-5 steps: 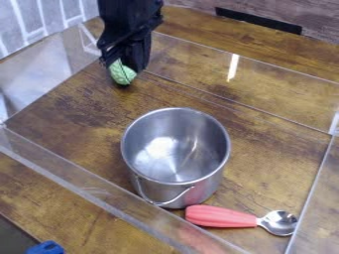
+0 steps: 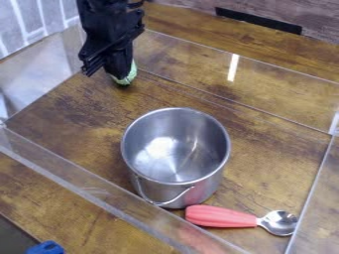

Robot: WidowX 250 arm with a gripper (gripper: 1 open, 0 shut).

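Note:
My black gripper (image 2: 117, 62) hangs at the upper left of the camera view, low over the wooden floor of a clear-walled bin, right by a small pale green object (image 2: 125, 76) that it partly covers. Whether its fingers touch that object, or how they stand, is hard to tell. A steel pot (image 2: 175, 154) stands empty in the middle front.
A spoon with a pink handle (image 2: 223, 215) lies at the front right beside the pot. Clear plastic walls (image 2: 66, 187) edge the area. The wood to the right of the gripper is mostly bare. A blue object (image 2: 47, 247) sits outside at the lower left.
Over the last second my gripper has shifted slightly left and down.

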